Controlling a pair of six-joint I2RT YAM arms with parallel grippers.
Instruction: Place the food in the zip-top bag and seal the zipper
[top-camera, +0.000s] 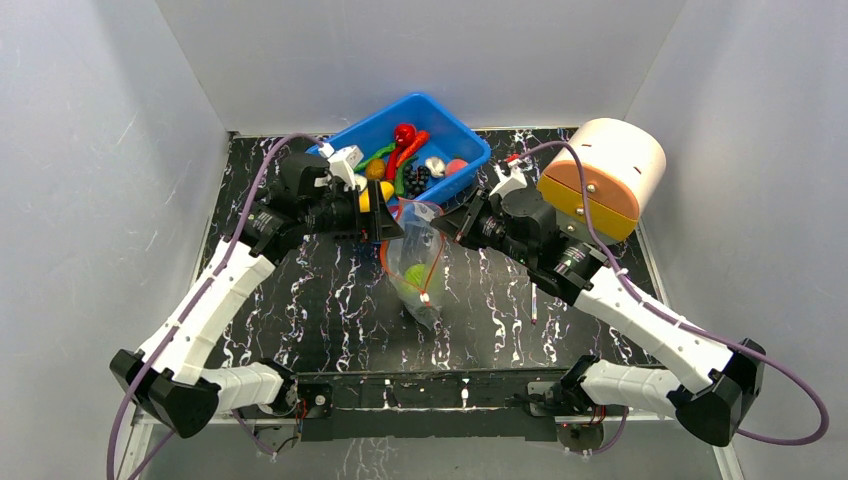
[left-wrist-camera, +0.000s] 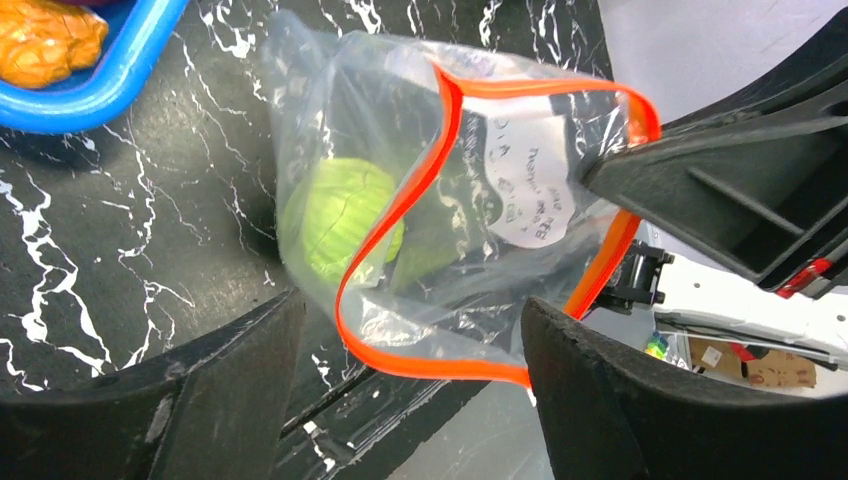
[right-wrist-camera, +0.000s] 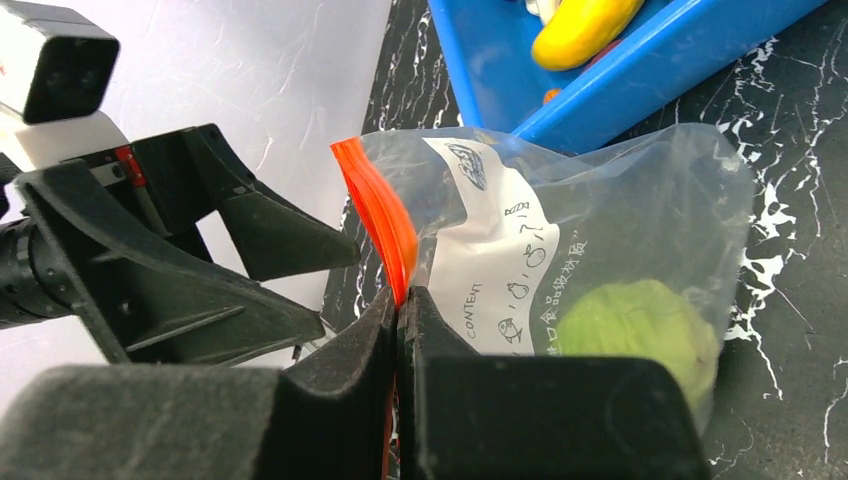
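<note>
A clear zip top bag (top-camera: 415, 260) with an orange zipper rim (left-wrist-camera: 396, 205) hangs at the centre, a green round food (left-wrist-camera: 345, 210) inside toward its bottom. My right gripper is shut on the bag's orange rim at the top. My left gripper stands open at the bag mouth, upper left of it in the top view, the bag's orange rim between its fingers. The bag's white printed label (right-wrist-camera: 490, 260) faces the right wrist view.
A blue bin (top-camera: 450, 125) of mixed toy vegetables and fruit stands behind the bag. A rounded orange and yellow box (top-camera: 600, 175) is at the back right. The marble-patterned surface at the front is mostly clear.
</note>
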